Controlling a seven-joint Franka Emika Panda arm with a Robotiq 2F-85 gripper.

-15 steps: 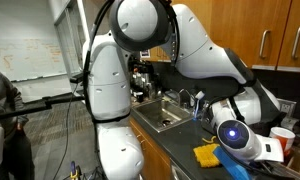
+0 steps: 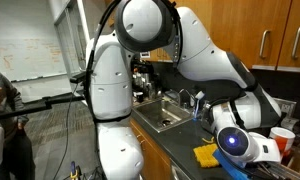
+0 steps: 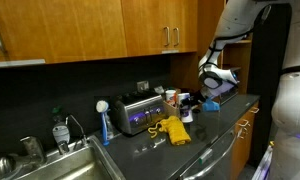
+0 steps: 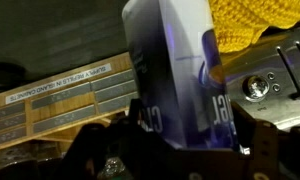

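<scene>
A white and purple-blue container with lettering [image 4: 180, 70] fills the middle of the wrist view, very close to the camera. My gripper is open, its dark fingers low in that view on either side of the container's lower end. Whether either finger touches the container cannot be told. In exterior view 2, the arm [image 3: 218, 78] reaches in from the right over the counter. The gripper itself is hard to make out there. In exterior view 1, the white arm hides most of the area around the gripper.
A yellow cloth [image 3: 174, 130] lies on the dark counter, with a blue item [image 3: 212, 108] farther right. A metal toaster [image 3: 140, 108] stands against the back wall. The sink [image 3: 65, 165] is at the left, and open counter lies in front of the cloth.
The arm's lower part has shifted and turned slightly in exterior view 1, covering a little more of the blue item. The yellow cloth has not moved.
</scene>
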